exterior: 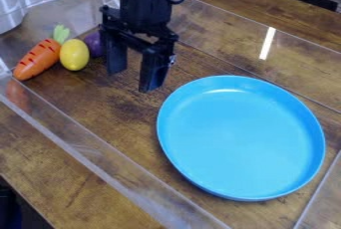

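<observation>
My black gripper [135, 62] hangs in the upper middle of the camera view, open, its two fingers spread apart just above the wooden table. At its left lie a toy carrot [38, 60] and a yellow object [75, 54]. A purple object [94, 40] is partly hidden behind the gripper. A large light blue plate [240, 135] sits to the lower right of the gripper.
The wooden table [120, 143] is bare in front of the gripper and toward the back right. Clear plastic edging runs along the left and right sides, and crumpled clear material is at the upper left.
</observation>
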